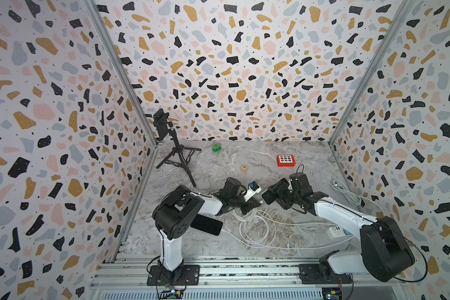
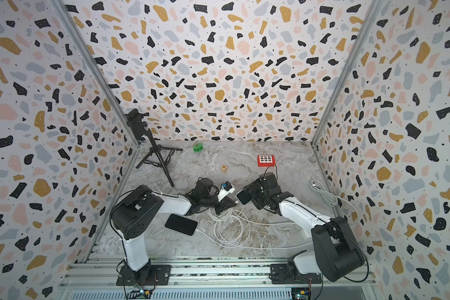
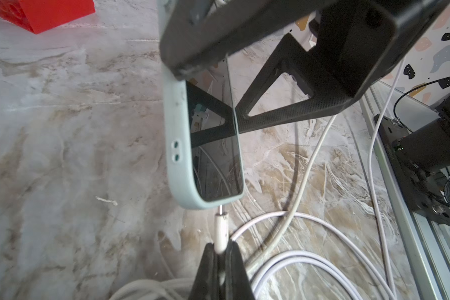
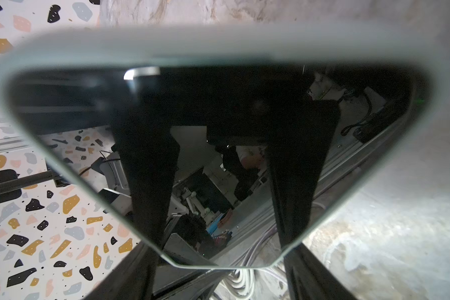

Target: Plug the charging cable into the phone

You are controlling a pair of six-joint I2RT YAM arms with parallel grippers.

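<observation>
A phone in a pale mint case, its dark screen facing right in the left wrist view, is held above the table by my right gripper. That gripper's black fingers grip it across its sides. Below its bottom edge, the charging cable's white plug points up, with my left gripper shut on it. The plug's thin metal tip reaches the phone's bottom edge; whether it has entered the port cannot be told. In the right wrist view the screen fills most of the picture.
A second dark phone lies at the front left. White cable loops spread below the grippers. A tripod, green block, small wooden block and red box stand farther back. A white power block is at right.
</observation>
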